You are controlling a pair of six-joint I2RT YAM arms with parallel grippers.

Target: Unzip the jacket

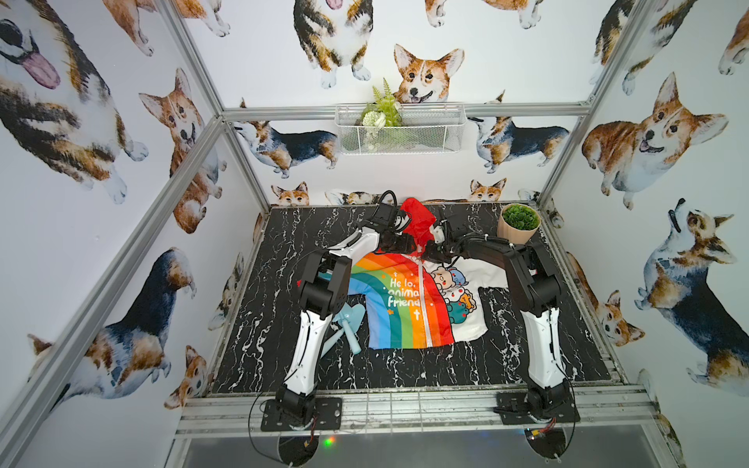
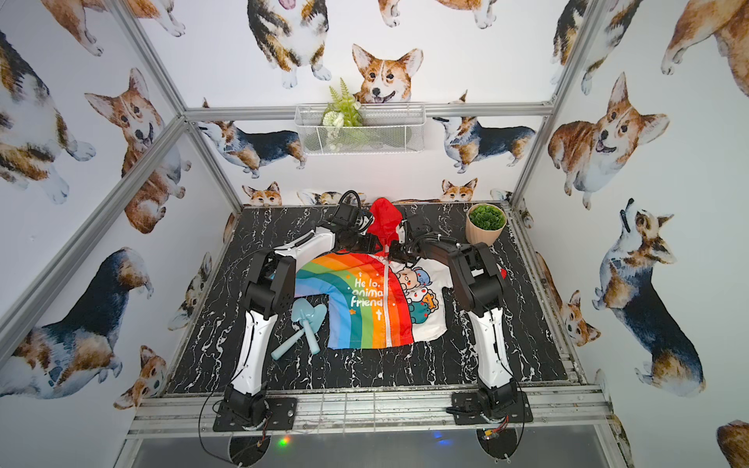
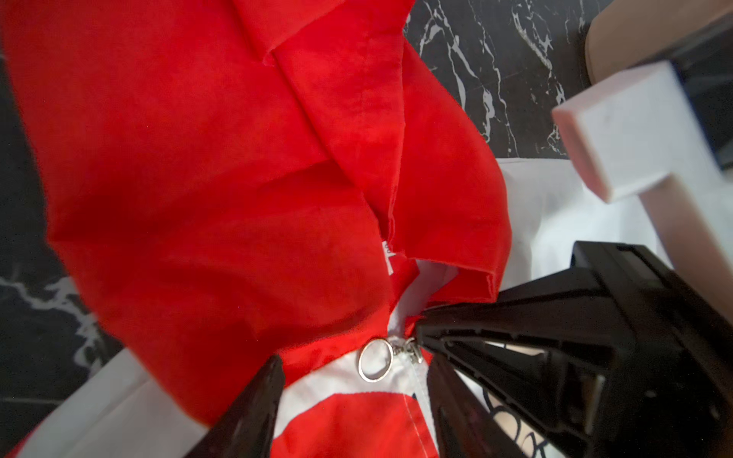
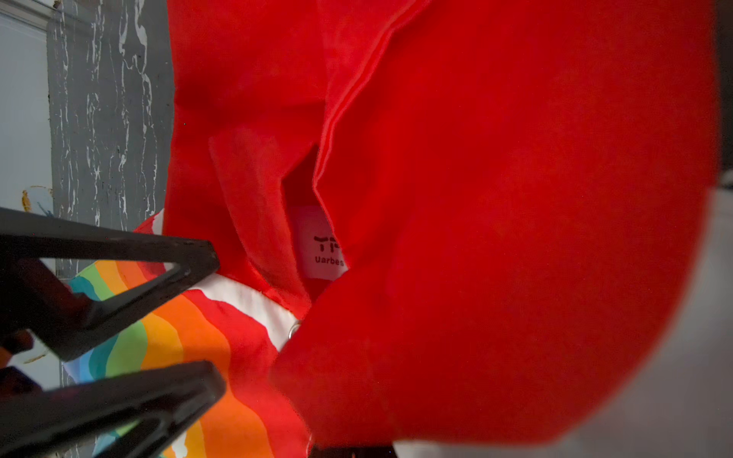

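Observation:
The jacket (image 1: 398, 312) lies flat and front up, rainbow stripes on one half and a white animal print on the other, its red hood (image 3: 213, 168) toward the back. A light zip line (image 1: 423, 304) runs down the front. At the collar a metal ring pull (image 3: 375, 360) hangs from the zip slider (image 3: 408, 349). My left gripper is part open, its two fingers either side of the ring and short of it. The right gripper is shut against the collar edge by the slider; whether cloth is between its tips is hidden.
Blue toy tools (image 2: 309, 319) lie by the jacket's left hem. A potted plant (image 1: 518, 224) stands at the back right. The two grippers are very close together over the collar. Bare table (image 1: 257, 343) shows at the left.

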